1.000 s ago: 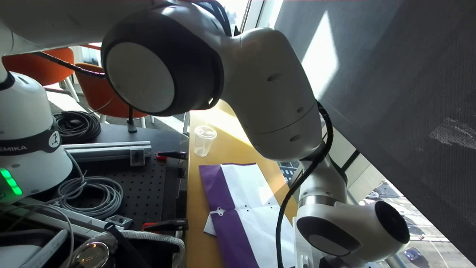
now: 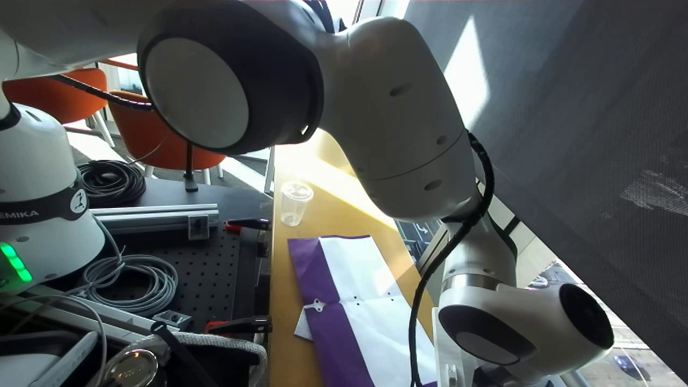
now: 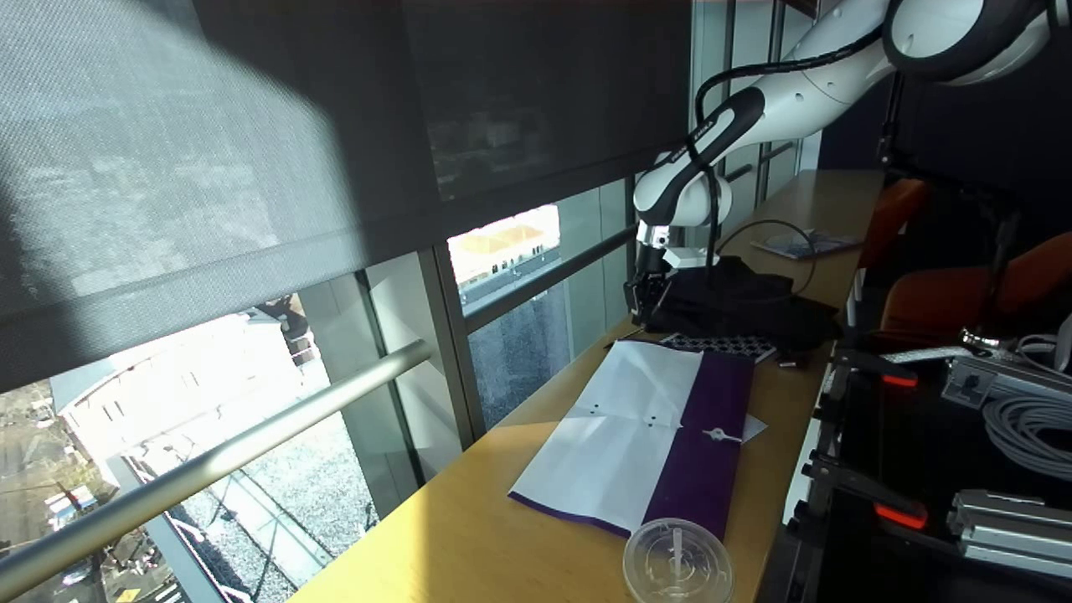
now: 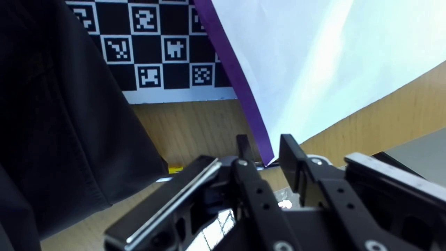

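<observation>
A folder-like sheet, white with purple borders [image 3: 643,432], lies unfolded on the wooden table. In the wrist view one pointed corner of the white sheet [image 4: 317,75], edged in purple, reaches to my gripper. The fingers stand part open. Between the fingers the corner shows in line with the gap; whether it is beneath them or in among them I cannot tell. No finger visibly presses on it. In exterior view 2 my gripper [image 3: 650,293] is small and dark, at the sheet's far end by the window. Exterior view 1 leaves the fingers out of frame.
A black cloth or bag [image 3: 744,301] lies close beside the gripper, partly over a checkered marker board [image 4: 161,50]. A clear plastic cup [image 2: 295,203] stands beyond the sheet's opposite end. Window frames and a metal rail [image 3: 216,467] border the table.
In exterior view 1 the forearm and wrist have shifted right, toward the window, and slightly up. The sheet and the cup look unmoved.
</observation>
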